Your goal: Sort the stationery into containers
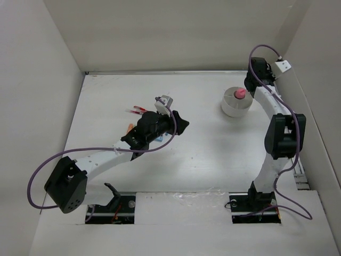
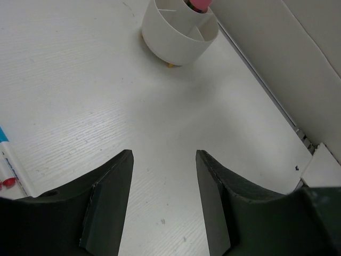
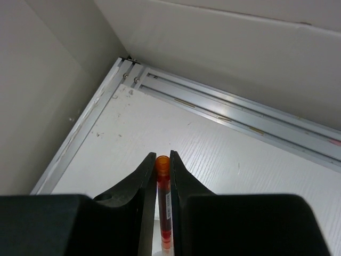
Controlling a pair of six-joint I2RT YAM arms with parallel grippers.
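Note:
A white divided container (image 1: 232,106) with a pink-topped item (image 1: 240,93) stands at the back right; it shows also at the top of the left wrist view (image 2: 168,42). My right gripper is shut on a red marker (image 3: 164,208), held upright with an orange end up, a white surface behind its lower end. In the top view that arm reaches over beside the container. My left gripper is open and empty above the table's middle. Pens (image 2: 16,170) lie left of it.
More stationery (image 1: 136,111) lies on the left half, partly behind my left arm. Walls border the table closely at back and right (image 1: 314,133). The middle of the table (image 1: 197,149) is clear.

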